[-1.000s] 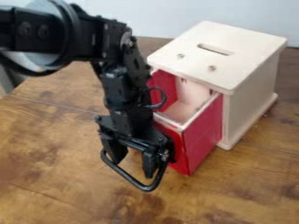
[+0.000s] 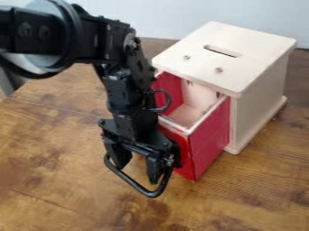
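Observation:
A pale wooden box [image 2: 258,95] with a slot and small knobs on its top stands at the right. Its red drawer [image 2: 208,142] is pulled out toward the front, showing a bare wooden inside where visible. The black gripper [image 2: 154,170] is low at the drawer's left front, close against or beside the red panel. Whether its fingers are open or shut, or hold anything, is unclear from this angle.
The brown wooden table [image 2: 67,176] is clear at the left and front. A white wall [image 2: 182,13] stands behind, and a grey object shows at the far left edge.

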